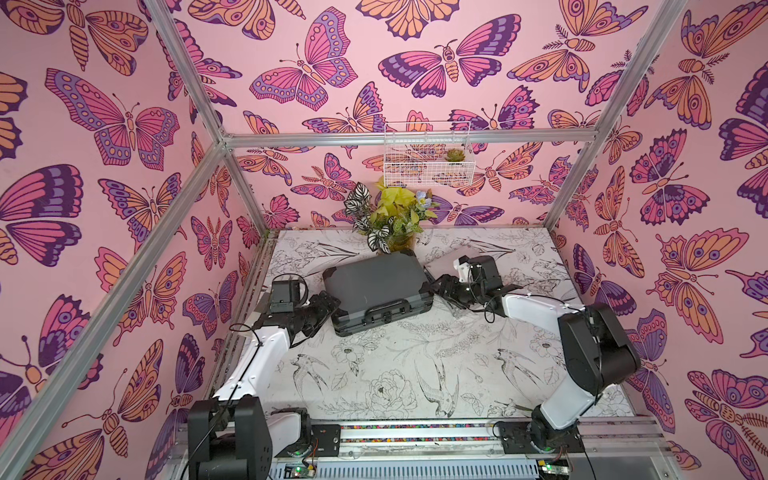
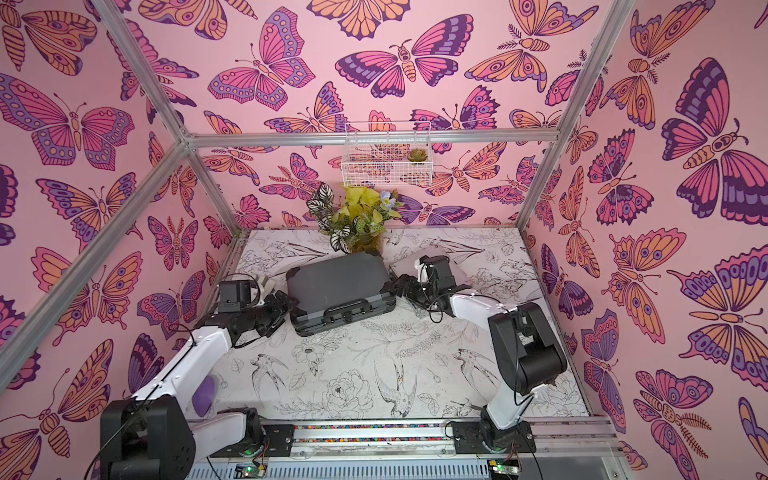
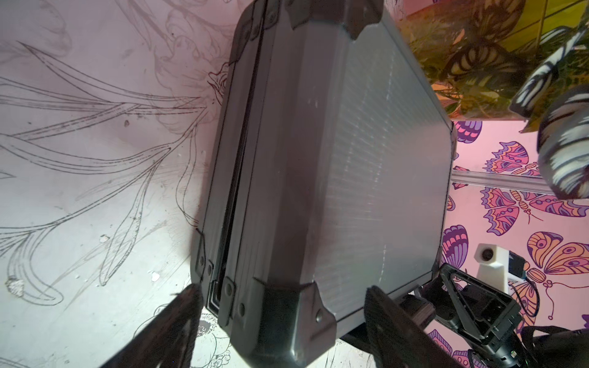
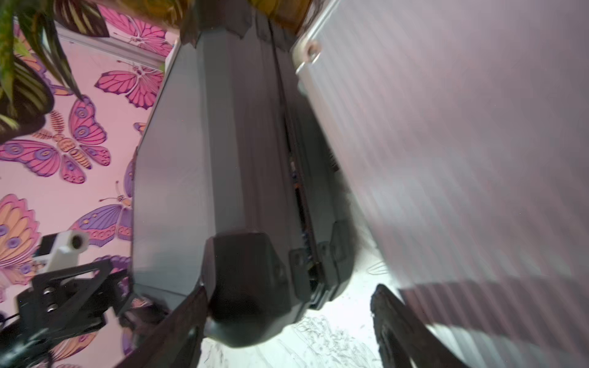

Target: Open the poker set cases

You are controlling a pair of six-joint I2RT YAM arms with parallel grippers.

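The dark grey case [image 1: 376, 284] lies closed-looking, its latched side with the handle facing front. A narrow gap runs along its lid seam; in the right wrist view, bits of colour show through the seam [image 4: 298, 199]. At the left end, my left gripper is open, its fingers astride the black front corner [image 3: 288, 331]. Around the right front corner [image 4: 245, 282] stands my right gripper, also open, the left finger close against that corner; contact cannot be told. A pale flat panel [image 4: 466, 153] lies right of it, mostly hidden by the right arm from above.
A potted plant [image 1: 396, 212] stands right behind the dark case. The pale ribbed panel sits close beside the right gripper. Bare table [image 1: 392, 376] spreads out in front. A wire basket [image 1: 428, 164] hangs at the back.
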